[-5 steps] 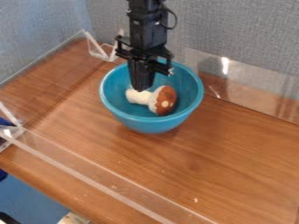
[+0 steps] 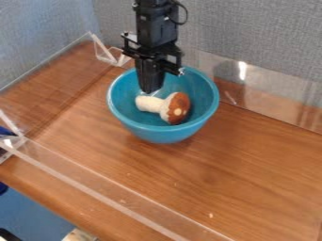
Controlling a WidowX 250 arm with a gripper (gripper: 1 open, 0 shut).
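A teal bowl [image 2: 189, 133] stands on the wooden table [image 2: 239, 188]. Inside it lies a toy mushroom with a cream stem and a brown, pale-spotted cap [image 2: 176, 107]. The black gripper [image 2: 150, 87] reaches down from above to the back left of the bowl, its tips just above the mushroom's stem, shut as far as can be seen, with nothing showing in it.
Grey panels rise at the left and back, with clear plastic strips along the table's edges. The table is bare to the right and in front of the bowl. Blue floor shows at the lower left.
Over the last second the gripper has shifted slightly left and up. The mushroom and the bowl look almost unmoved.
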